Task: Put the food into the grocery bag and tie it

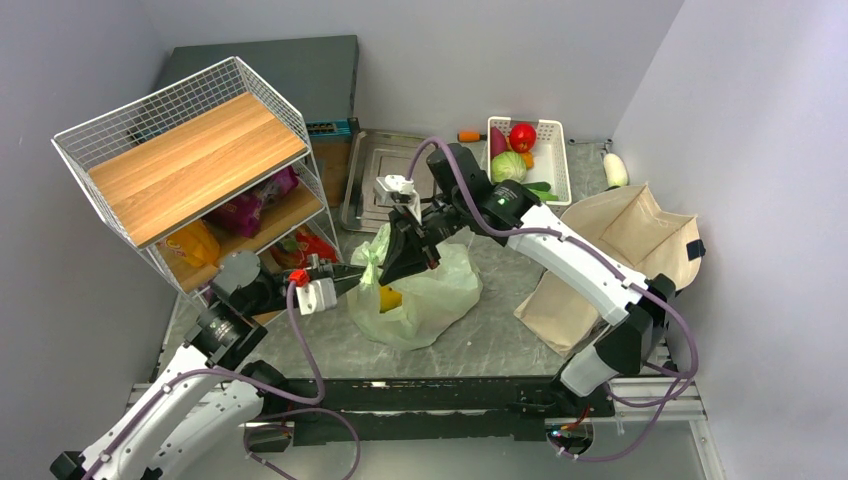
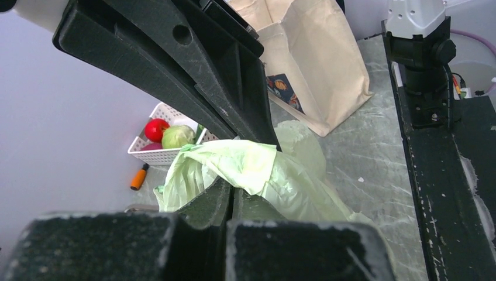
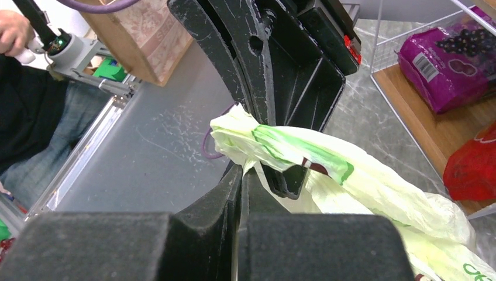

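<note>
The thin pale-green grocery bag [image 1: 440,305] stands on the counter with something yellow [image 1: 390,298] showing inside. Its gathered upper part [image 2: 234,167] rises between my two grippers. My left gripper is shut, its tips against the bag's plastic; nothing clearly shows pinched between them. From the other side my right gripper is shut, with a thin fold of the bag's handle [image 3: 248,140] running down into its fingertips. In the right wrist view, a strip of the bag crosses in front of the left gripper's fingers [image 3: 281,76].
A white wire shelf [image 1: 190,150] with packaged food stands close by the left arm. Behind are a metal tray [image 1: 365,180] and a white basket [image 1: 560,165] of vegetables. A beige cloth bag [image 1: 630,235] is at the right. Bare counter lies right of the grocery bag.
</note>
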